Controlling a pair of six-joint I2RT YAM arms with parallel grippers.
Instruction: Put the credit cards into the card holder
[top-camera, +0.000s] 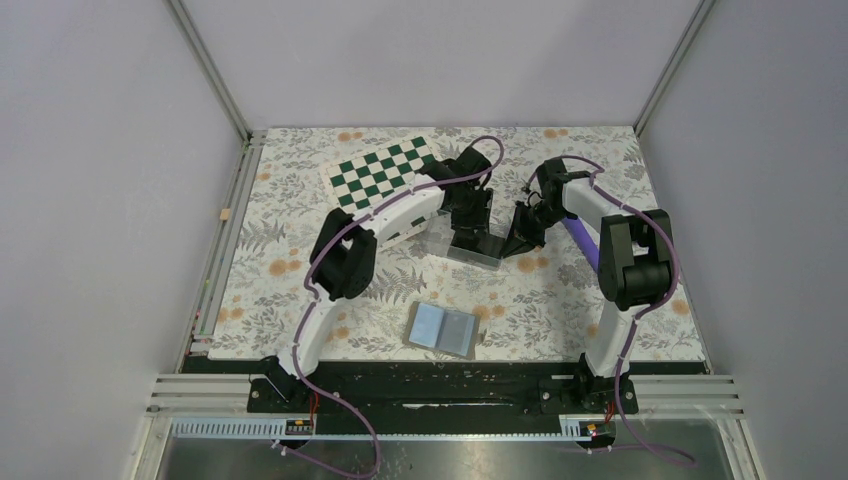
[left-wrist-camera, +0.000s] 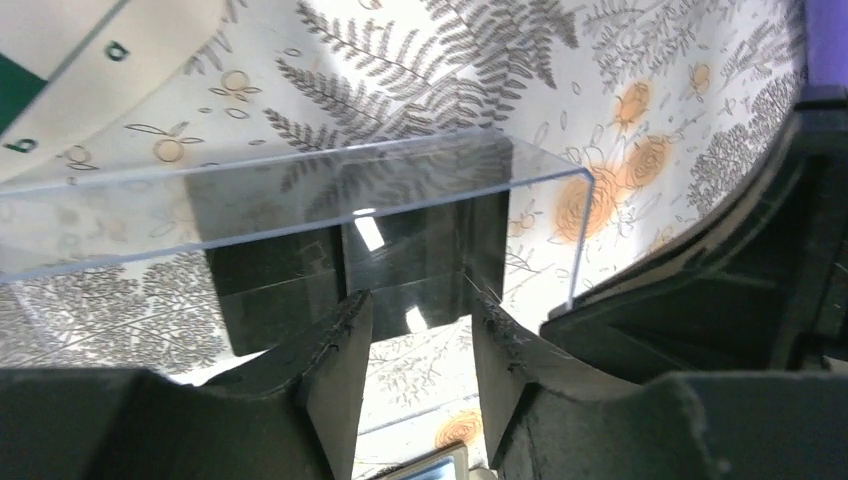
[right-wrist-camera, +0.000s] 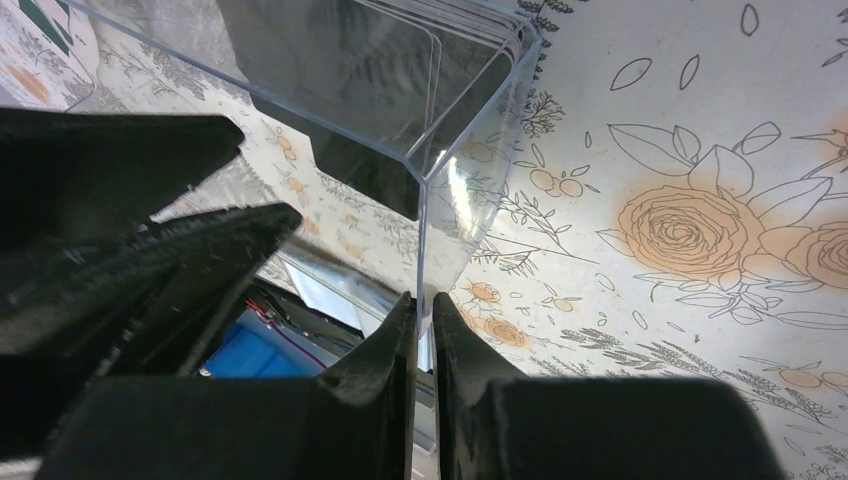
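Observation:
The clear card holder lies in mid-table with dark cards in it, side by side and partly overlapping. Over them my left gripper stands partly open, nothing visible between its fingers. In the top view the left gripper covers part of the holder's back side. At the holder's right front corner my right gripper is nearly closed by the thin clear edge. From above, the right gripper touches that right end. How deep the cards sit is hard to tell.
A green-and-white checkered board lies behind and to the left. A purple strip is under the right arm. Near the front edge lies a flat grey-framed item with blue panels. Open table surrounds it.

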